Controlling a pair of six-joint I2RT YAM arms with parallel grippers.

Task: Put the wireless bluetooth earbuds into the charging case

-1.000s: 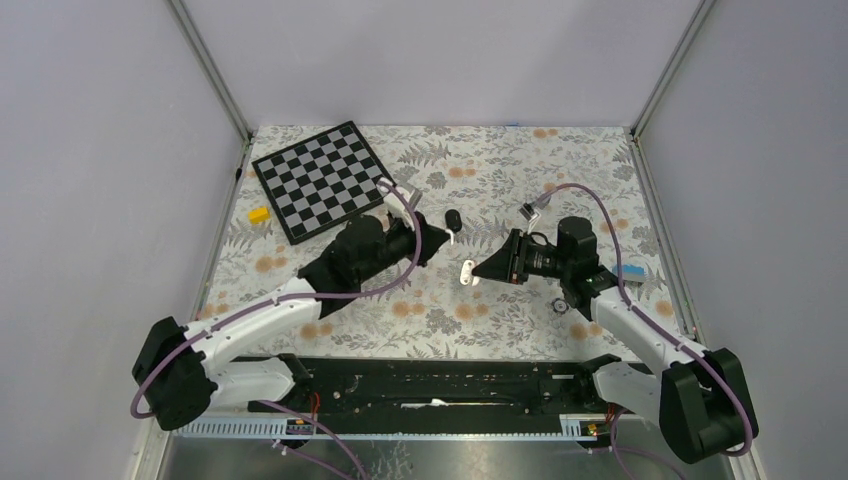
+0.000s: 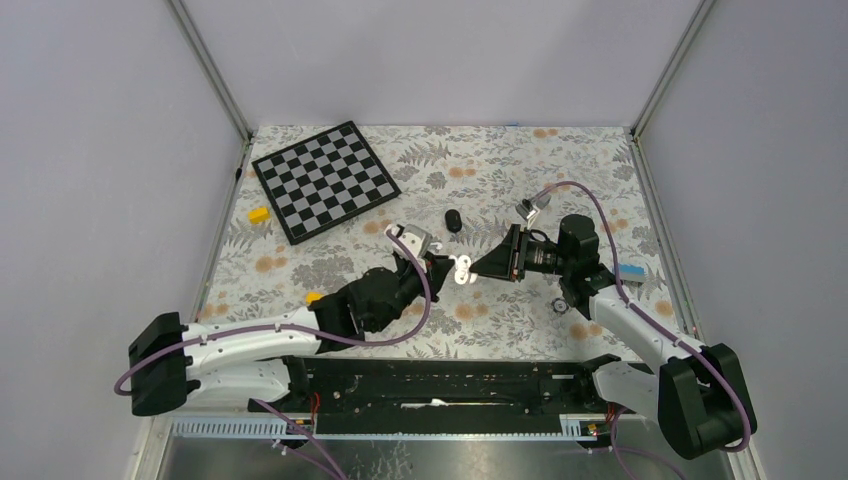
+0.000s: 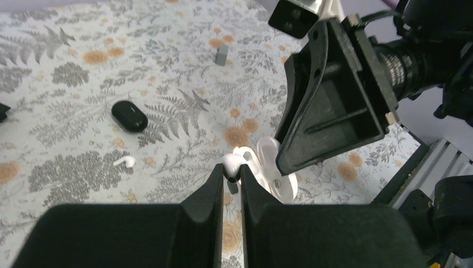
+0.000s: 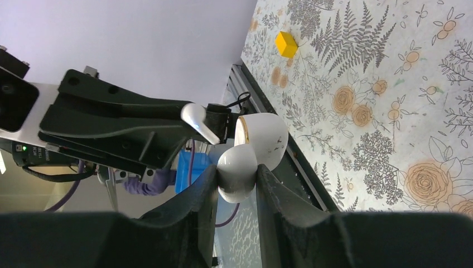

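Observation:
The open white charging case (image 2: 462,272) is pinched at one end by my right gripper (image 2: 475,271), which holds it above the mat. Its hinged halves and inner wells (image 3: 273,173) show in the left wrist view. A white earbud (image 3: 233,163) sits between the fingertips of my left gripper, right in front of the case. In the right wrist view that earbud's stem (image 4: 199,124) points toward the case (image 4: 266,137), with a small gap visible. A second white earbud (image 3: 127,161) lies loose on the mat. Whether the held bud overlaps a well is unclear.
Beyond the grippers rests a black oval object (image 2: 453,220). A chessboard (image 2: 326,182) occupies the back left, with a yellow block (image 2: 258,215) beside it. A blue-topped block (image 2: 631,273) and a small round item (image 2: 560,305) lie on the right. The back-centre mat is bare.
My left gripper has come down and to the right in the top view, bringing its earbud up close to the case. The right arm and case have barely shifted.

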